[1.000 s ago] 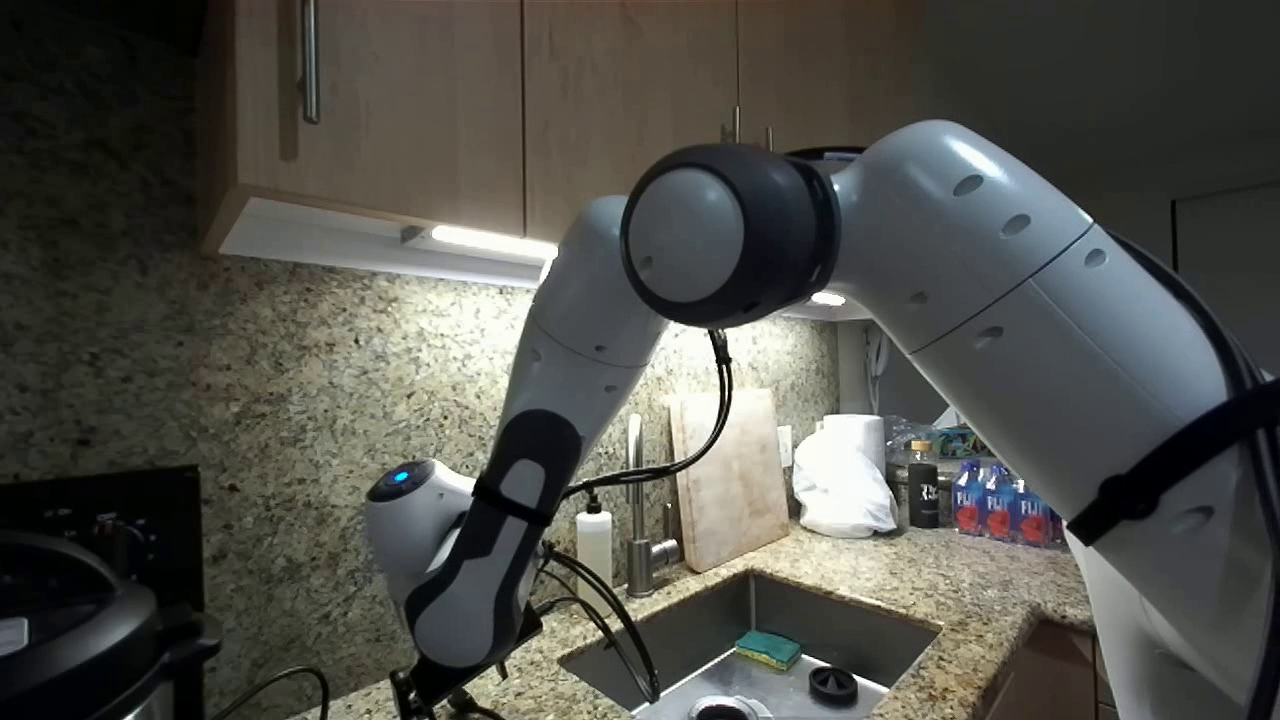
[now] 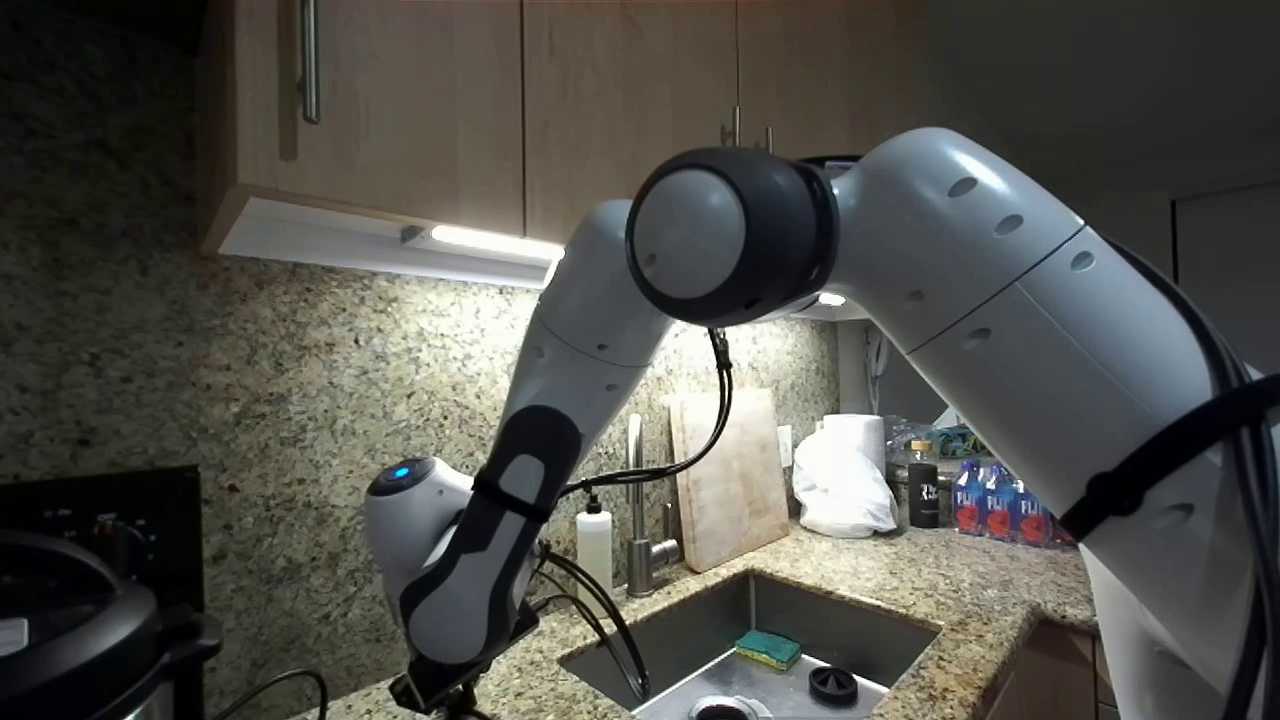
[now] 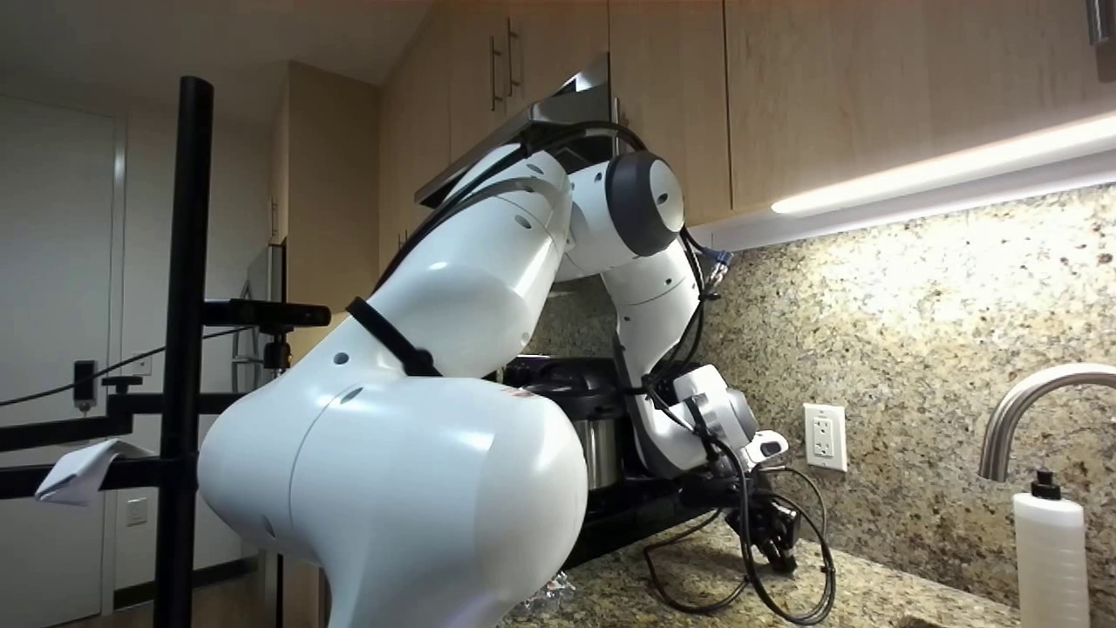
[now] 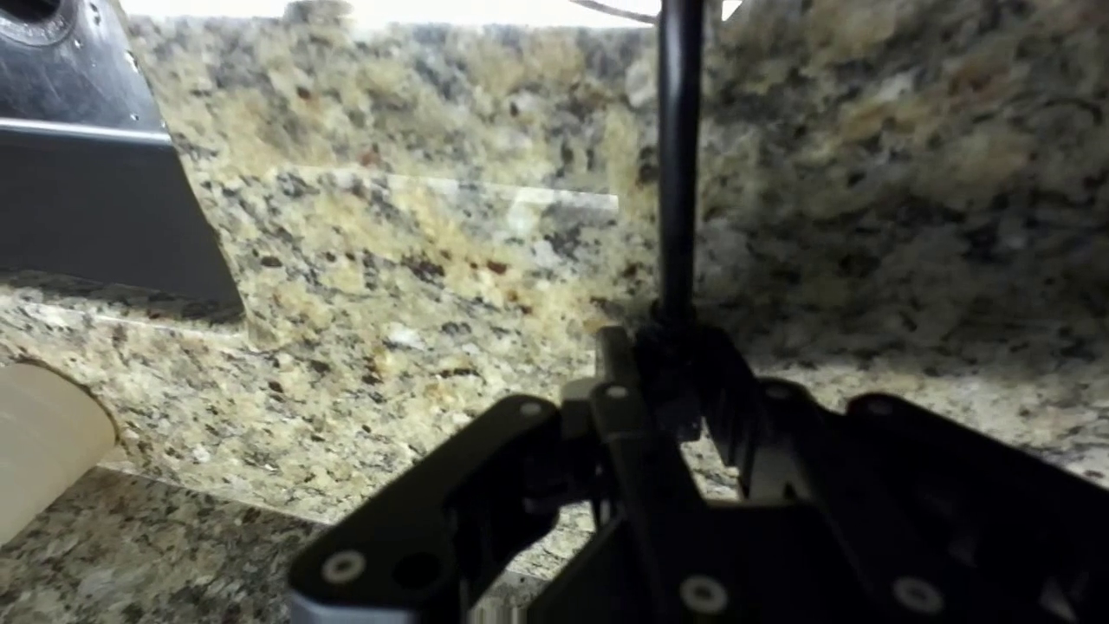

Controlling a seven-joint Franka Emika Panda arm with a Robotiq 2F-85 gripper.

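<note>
In the wrist view, my gripper is shut on the end of a black cable [image 4: 677, 166]. The cable runs straight away from the fingertips toward the top of the frame; its gripped end is dark and mostly hidden, so I cannot tell its shape. From the second exterior view, the gripper [image 3: 772, 539] appears low over the granite counter, amid loops of black cable. A white wall outlet [image 3: 826, 436] is on the backsplash to its right in that view. In the first exterior view the fingers are largely out of sight at the bottom edge.
A black-lidded cooker [image 2: 72, 612] stands on the left. On the other side are a sink [image 2: 768, 600] with a green sponge [image 2: 768, 649], a white soap bottle [image 2: 594, 546] and a faucet [image 2: 636, 528]. Cables hanging from the arm loop near the counter.
The arm has shifted only slightly. Its wrist has turned a little, so less of the gripper shows at the bottom, and the hanging cable loop has swung slightly left. Other objects stay put.
</note>
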